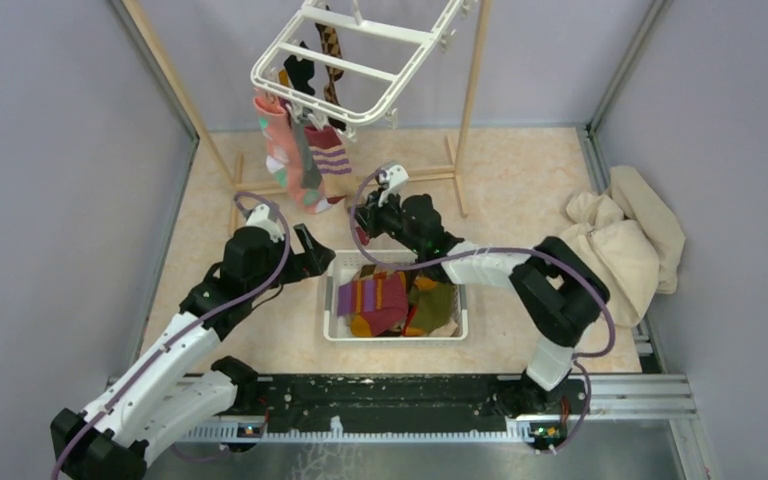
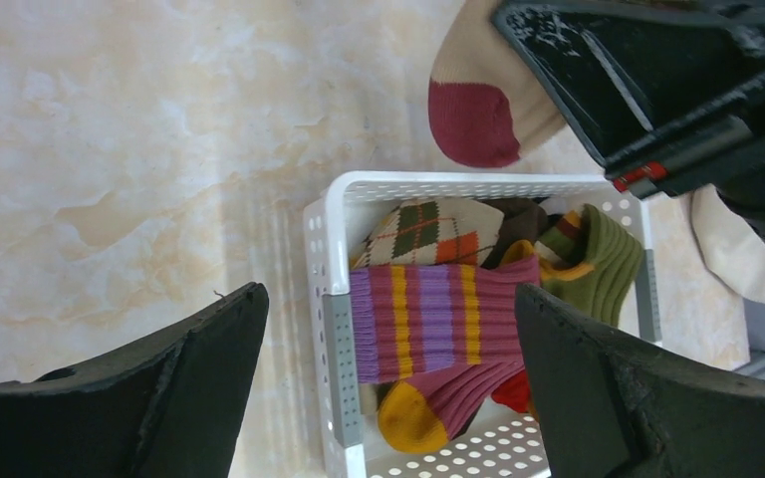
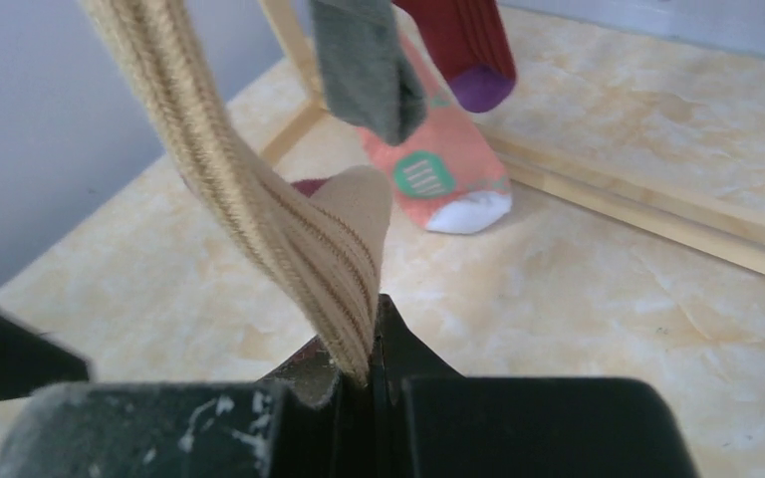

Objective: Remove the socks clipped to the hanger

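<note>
A burgundy-and-purple striped sock with a beige lower part (image 1: 328,150) hangs at the front edge of the white hanger (image 1: 400,32), drawn taut toward the right. My right gripper is shut on the beige ribbed cloth (image 3: 329,269) of that sock. Its burgundy toe (image 2: 473,124) dangles below the grip, just behind the basket. A pink sock (image 1: 278,135) and a grey sock (image 1: 307,160) hang beside it; a dark sock (image 1: 300,68) and a patterned one (image 1: 331,45) hang farther back. My left gripper (image 1: 317,250) stands open and empty at the basket's left corner.
A white basket (image 1: 395,340) holding several socks, among them a purple striped one (image 2: 428,314), stands below both grippers. Wooden stand posts (image 1: 472,90) flank the hanger. Cream cloth (image 1: 630,240) lies at the right. The floor left of the basket is clear.
</note>
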